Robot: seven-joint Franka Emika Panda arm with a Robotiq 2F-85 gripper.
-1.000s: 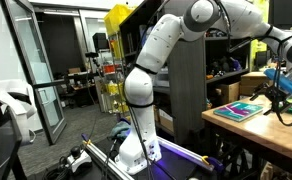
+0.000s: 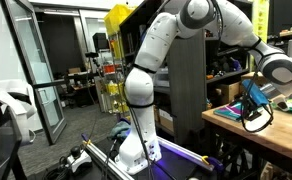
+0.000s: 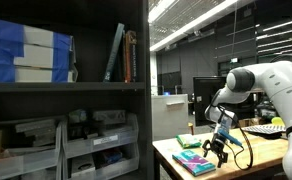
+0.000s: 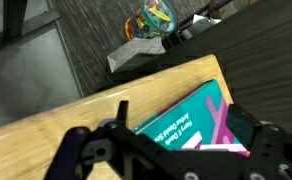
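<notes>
A teal book with pink shapes and white lettering (image 4: 191,122) lies flat near the edge of the wooden table (image 4: 81,125). My gripper is open above it, its two dark fingers set wide apart with nothing between them. The book's lower part is hidden by the gripper in the wrist view. From the side, the gripper (image 3: 214,150) is low over the table, close to the right of the book (image 3: 194,162). Whether it touches the book I cannot tell.
A dark shelf (image 3: 144,115) with upright books (image 3: 126,55) and clear drawers (image 3: 98,158) stands at the left in exterior view 2. A cardboard box (image 2: 223,93) sits behind the book. Beyond the table edge is the floor, with a bowl of colourful items (image 4: 151,18).
The arm has swung from the right edge toward the left and lowered, bringing the gripper in over the book. The book appears unmoved.
</notes>
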